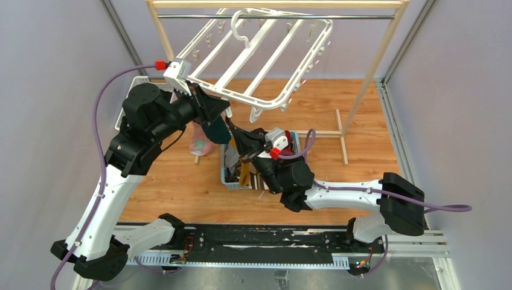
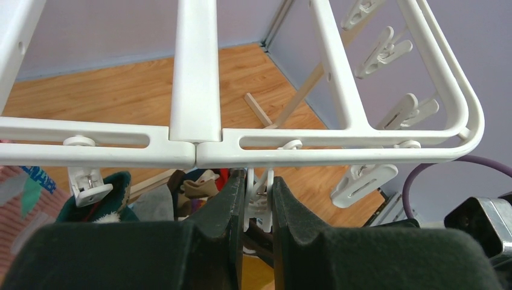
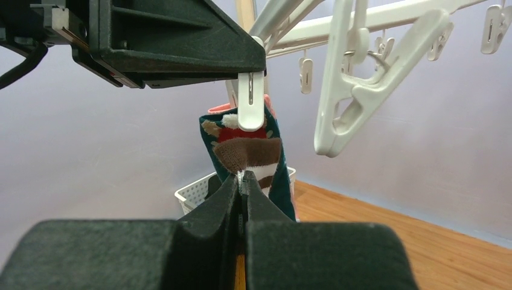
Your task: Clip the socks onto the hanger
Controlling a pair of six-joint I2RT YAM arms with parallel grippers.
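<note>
My left gripper is shut on a white clip (image 2: 259, 208) at the near edge of the white hanger (image 1: 241, 93). My right gripper sits just below that clip, its fingertips pinching a brown sock with white stripes (image 3: 247, 154). The sock's upper edge stands above the tips, apart from the clip's lower end. A yellow cloth part (image 2: 256, 272) shows lower down; whether it belongs to this sock I cannot tell. A teal patterned sock (image 2: 90, 208) hangs at the neighbouring clip. Farther left is a pink sock (image 1: 200, 144).
Below the grippers, a light blue basket (image 1: 224, 181) holds several socks. Another white basket (image 3: 196, 190) stands behind on the left. More clips (image 2: 365, 181) hang along the hanger. The wooden rack (image 1: 356, 99) surrounds it; the right-hand floor is clear.
</note>
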